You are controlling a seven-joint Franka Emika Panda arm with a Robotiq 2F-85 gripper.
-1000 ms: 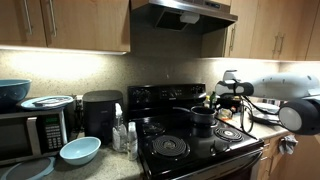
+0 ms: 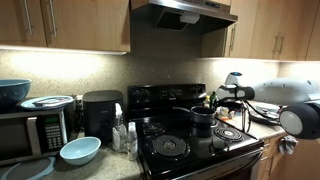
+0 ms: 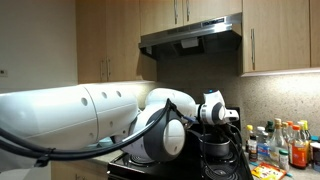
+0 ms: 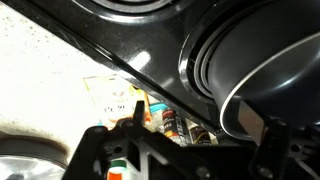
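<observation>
A dark pot stands on a back burner of the black stove, its long handle pointing left. Over its right side hangs my gripper. In the wrist view the gripper is open, with its fingers wide apart. The pot fills the right of that view, and its pale rim runs into the space between the fingers. One finger appears over the pot's opening and the other outside it; whether either touches the pot cannot be told. In exterior view 2 the gripper is above the pot, partly hidden by the arm.
Several bottles and an orange packet stand or lie on the counter right of the stove. A blue bowl and spray bottles sit to its left. The range hood hangs overhead. A front burner is bare.
The arm has shifted slightly, with its large joint at the right a little lower in view. The pot shows no clear movement.
</observation>
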